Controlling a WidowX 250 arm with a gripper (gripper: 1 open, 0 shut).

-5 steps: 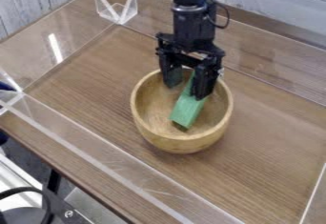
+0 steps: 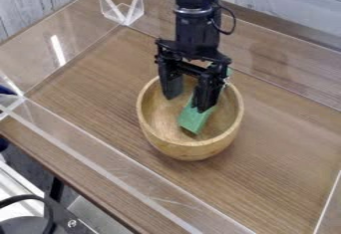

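Note:
A tan round bowl sits on the wooden table, with a green elongated object lying inside it. My black gripper reaches down from the top into the bowl, its fingers open on either side, over and around the upper part of the green object, which it partly hides. Whether the fingers touch it is unclear.
The wooden table is largely clear around the bowl. A clear plastic piece stands at the back left. Black cables lie at the lower left edge.
The gripper has come lower into the bowl over the green object, hiding more of it. The bowl has stayed about where it was.

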